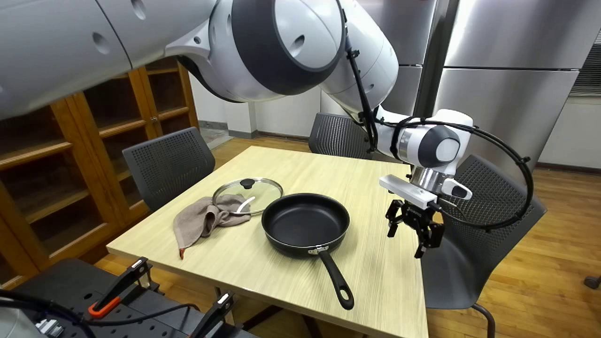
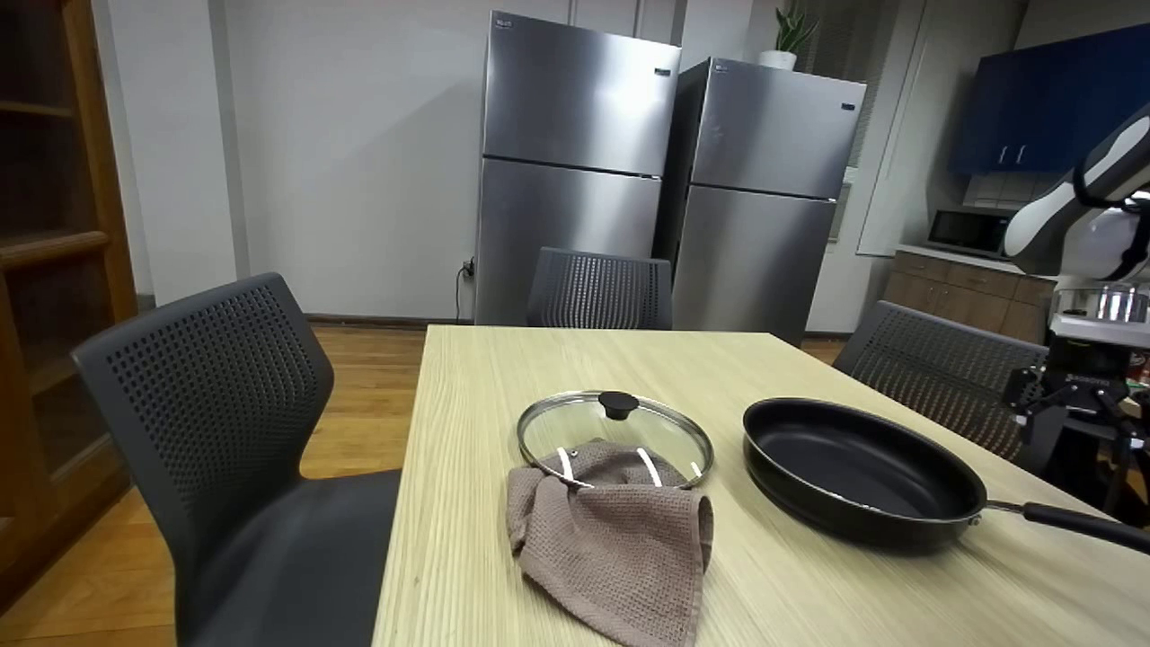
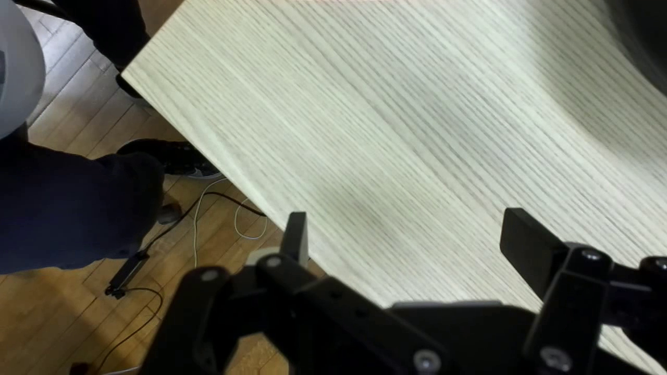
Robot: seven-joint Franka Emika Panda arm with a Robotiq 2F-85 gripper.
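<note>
My gripper [image 1: 406, 236] hangs above the table's right edge, its fingers apart. In the wrist view only bare tabletop and floor lie between its fingers. To the left of it in exterior view 1 is a black frying pan [image 1: 305, 220], empty, its handle towards the front edge. A glass lid [image 1: 262, 189] with a black knob rests partly over a crumpled brown towel [image 1: 194, 223], left of the pan. Exterior view 2 shows the lid [image 2: 674, 420] behind the towel [image 2: 625, 555], with the pan [image 2: 862, 464] to their right.
The wooden table [image 1: 366, 281] is clear between the pan and the right edge. Chairs [image 1: 490, 214] stand around it. A person's leg [image 3: 75, 206] and cables [image 3: 140, 256] on the floor show beside the table corner in the wrist view.
</note>
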